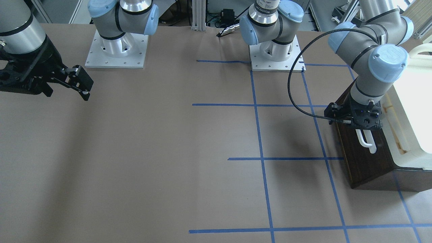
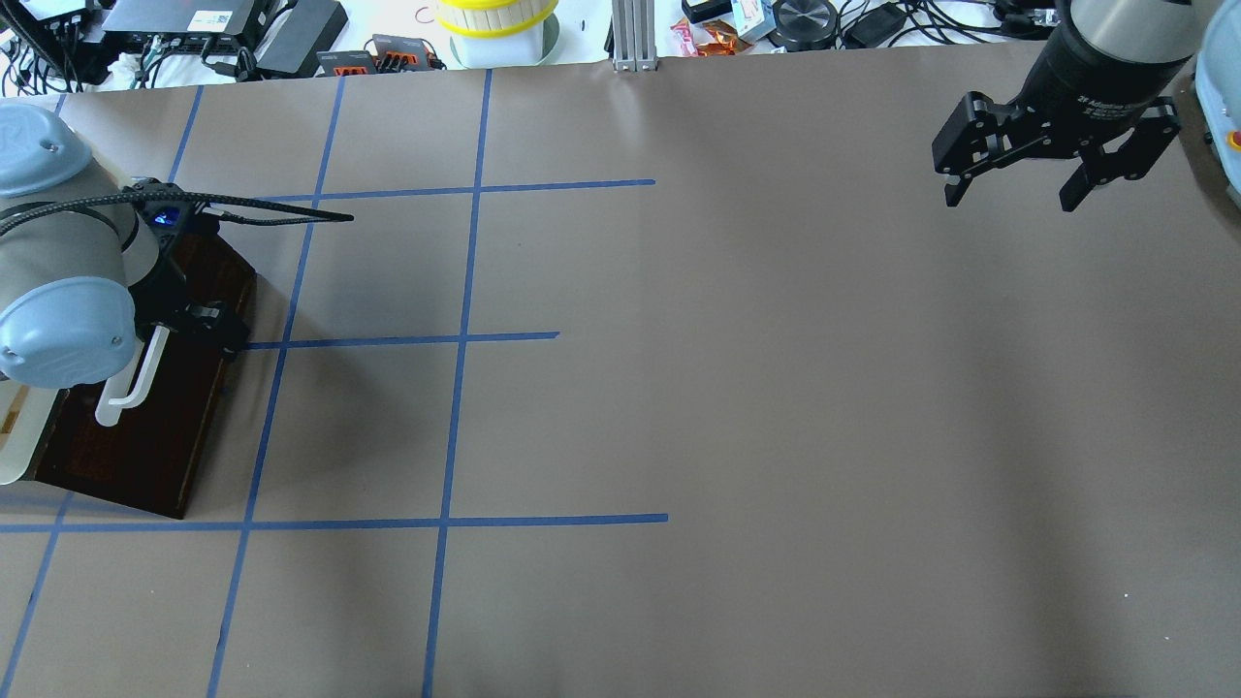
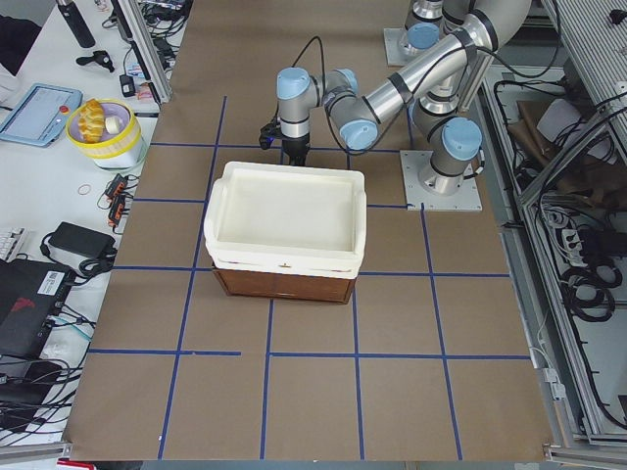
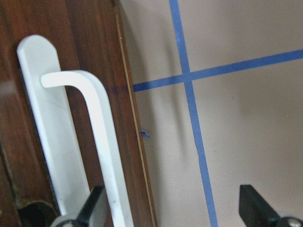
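Observation:
A dark wooden box (image 1: 362,166) topped by a white tub (image 3: 285,215) stands on the floor, with a white handle (image 1: 372,146) on its dark face. My gripper hangs over that face at the handle's upper end in the front view. In the wrist view it is open: one finger is beside the white handle (image 4: 109,146), the other over bare floor beyond the box's edge. Whether the finger touches the handle is not clear. The arm hides part of the box in the top view.
Another arm's black gripper (image 2: 1053,145) is at the top right of the top view. Further white arms and bases stand at the back. The blue-taped floor (image 1: 210,162) beside the box is clear.

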